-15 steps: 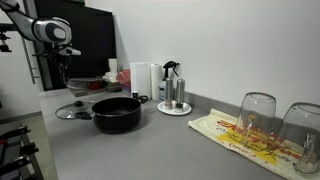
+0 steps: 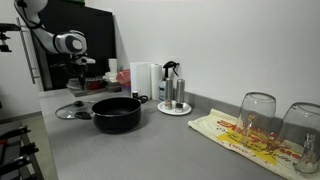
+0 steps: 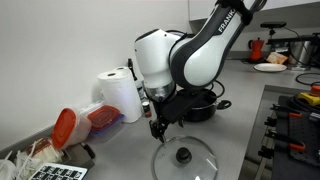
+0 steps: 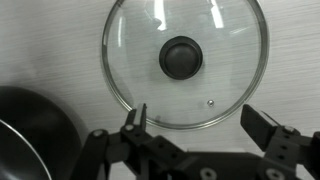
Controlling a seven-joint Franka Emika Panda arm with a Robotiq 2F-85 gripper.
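A clear glass lid [image 4: 130, 75] with a thin metal rim and a round black knob [image 4: 181, 57] lies flat on the table. In exterior view 1 this lid [image 2: 66, 111] is just left of a black pot [image 2: 118, 118], whose dark wall [image 4: 40, 115] also fills the lower left of the wrist view. My gripper is open and empty, raised above the lid, with the knob ahead of its fingers in the wrist view. Exterior view 2 shows the gripper [image 3: 162, 127] over the table near the lid [image 3: 165, 178]; the arm partly hides the pot [image 3: 204, 108].
A white plate [image 2: 174, 111] bearing metal shakers stands behind the pot. Two upturned glasses [image 2: 256, 112] stand on a yellow patterned cloth [image 2: 218, 127] at the right. White paper rolls [image 2: 140, 77] are at the back. The table's front middle is clear.
In exterior view 1 the arm and gripper have moved to the right, towards the lid and pot. Lid and pot have stayed in place.
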